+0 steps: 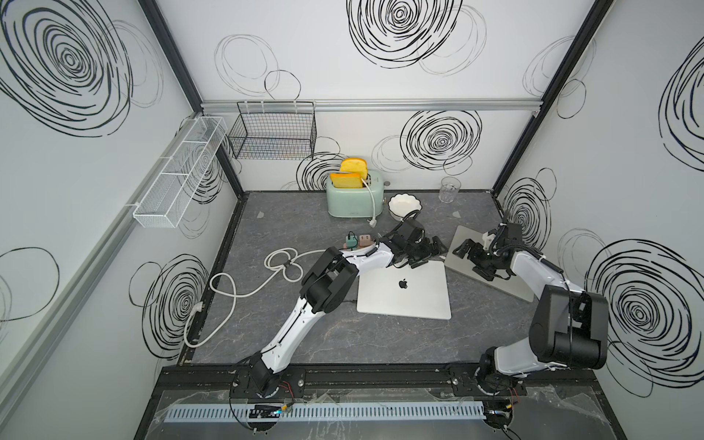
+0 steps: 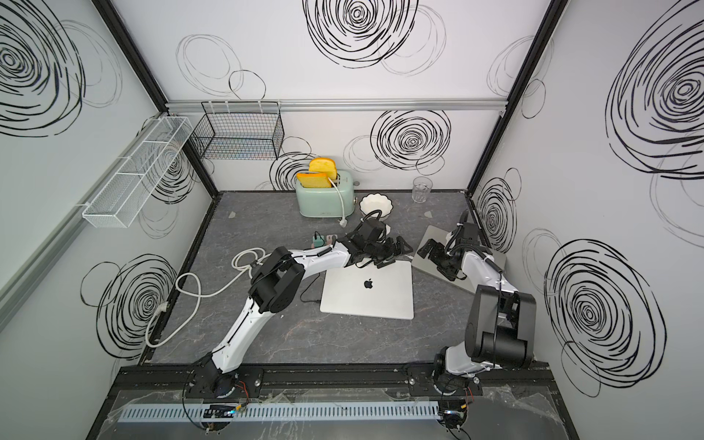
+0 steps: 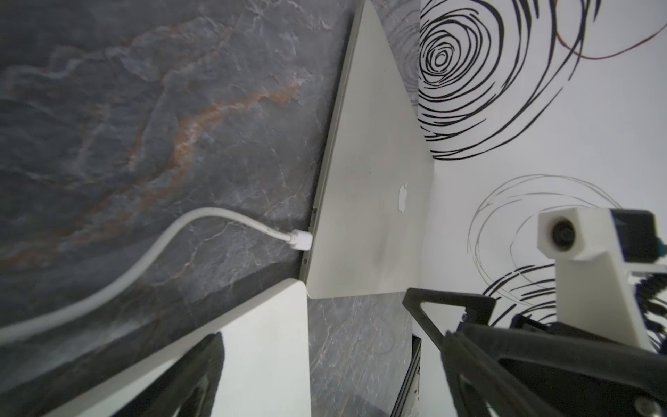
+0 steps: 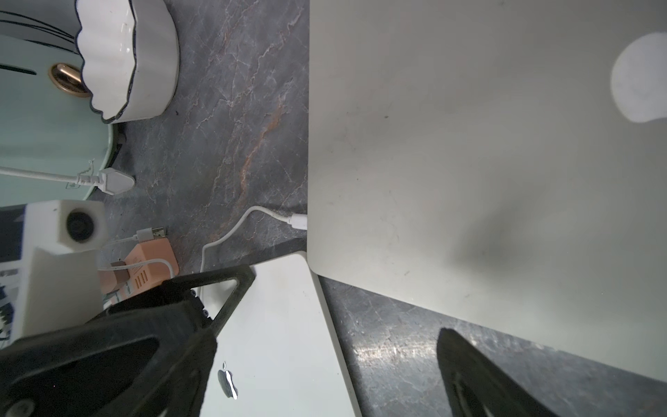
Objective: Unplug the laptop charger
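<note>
A white charger cable (image 3: 201,214) curves over the stone-patterned table, and its white plug (image 3: 300,239) sits in the side edge of the grey laptop (image 3: 375,173). The same plug (image 4: 297,221) shows at that laptop's left edge in the right wrist view. My left gripper (image 1: 438,247) is open just left of the grey laptop, above the back edge of the silver laptop (image 1: 403,293), nothing between its fingers. Over the grey laptop, my right gripper (image 1: 469,258) stands open and empty. A dark cable (image 2: 308,290) runs to the silver laptop's left side.
An orange power strip (image 4: 153,258) lies behind the silver laptop, with a loose USB plug (image 4: 149,234) beside it. The toaster (image 1: 352,201), white bowl (image 1: 404,206) and glass (image 1: 448,190) stand at the back. The front of the table is clear.
</note>
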